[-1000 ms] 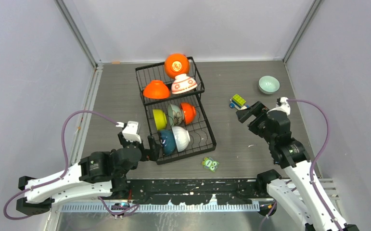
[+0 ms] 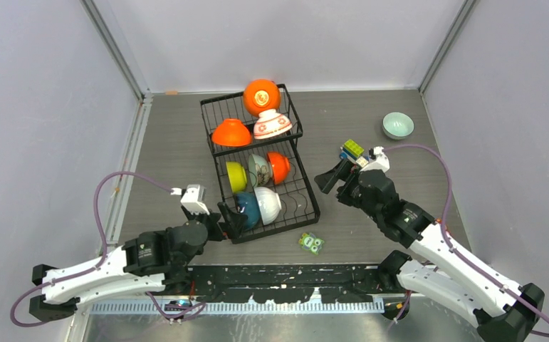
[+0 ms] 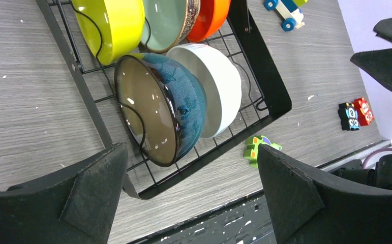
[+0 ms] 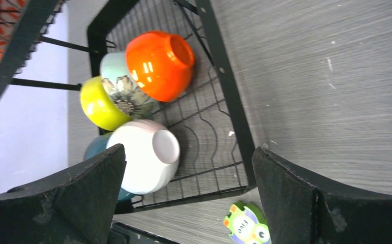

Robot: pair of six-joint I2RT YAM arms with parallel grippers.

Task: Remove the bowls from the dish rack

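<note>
The black dish rack holds bowls on two tiers: an orange bowl, another and a patterned white one above; yellow, celadon, orange, blue and white bowls below. My left gripper is open at the lower-left of the rack, over the blue bowl's end. My right gripper is open just right of the rack, its view facing the lower tier. A pale green bowl sits at the back right of the table.
Toy blocks lie right of the rack, and a green owl toy lies in front of it. Table surface is clear left of the rack and around the pale green bowl. Walls bound the table at back and sides.
My right gripper has moved left toward the rack from the table's right part. My left gripper has shifted slightly near the rack's front-left corner. The bowls are unchanged.
</note>
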